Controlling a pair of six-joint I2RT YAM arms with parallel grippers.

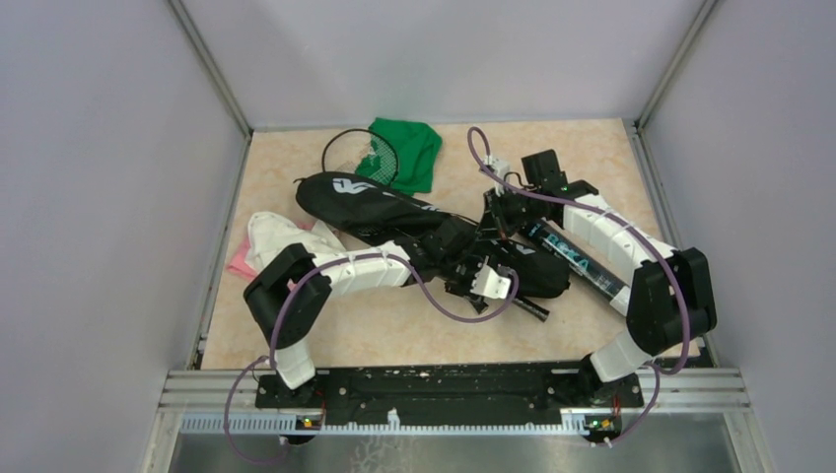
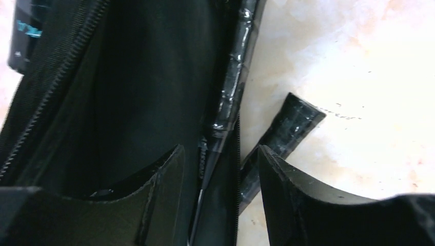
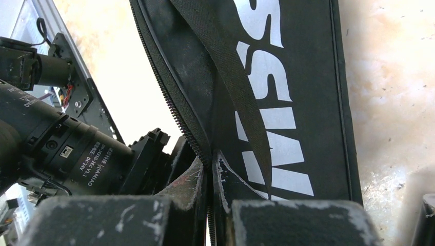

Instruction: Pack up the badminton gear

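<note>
The black racket bag (image 1: pixel 345 197) lies diagonally across the table, zipper open. In the left wrist view a racket handle (image 2: pixel 233 72) lies along the bag's inside edge, with a second dark grip (image 2: pixel 287 128) beside it on the table. My left gripper is over them, fingers apart and empty. My right gripper is shut at the bag's zipper edge (image 3: pixel 179 113), by a strap and the white lettering; whether fabric is pinched between its fingertips is hard to tell.
A green cloth (image 1: pixel 414 148) and racket head (image 1: pixel 335 138) lie at the back, white cloth (image 1: pixel 276 236) and pink cloth at left, a long black tube (image 1: pixel 592 271) at right. The front middle of the table is fairly clear.
</note>
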